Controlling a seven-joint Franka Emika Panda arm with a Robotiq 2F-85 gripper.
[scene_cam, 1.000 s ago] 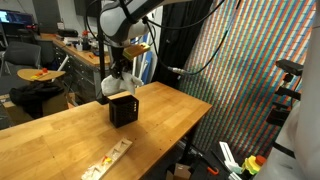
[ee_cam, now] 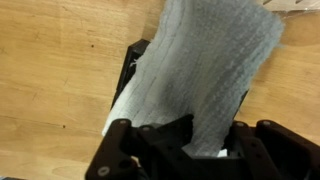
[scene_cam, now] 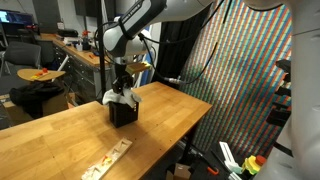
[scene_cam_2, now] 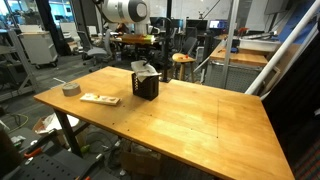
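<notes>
A grey-white cloth hangs from my gripper, whose fingers are shut on it. In exterior view 1 the cloth lies over the top of a black box on the wooden table. Exterior view 2 shows the cloth on top of the same box, spilling over its rim. Just above the box stands the gripper, pointing down. The cloth hides most of the box's opening, so how much of it is inside cannot be told.
A long, pale narrow item lies flat on the table near the box. A roll-shaped thing sits at the table's far left in exterior view 2. Much of the tabletop is bare.
The gripper has come down with the cloth. Earlier the cloth hung above and behind the box with the rim clear; now it covers the box's top.
</notes>
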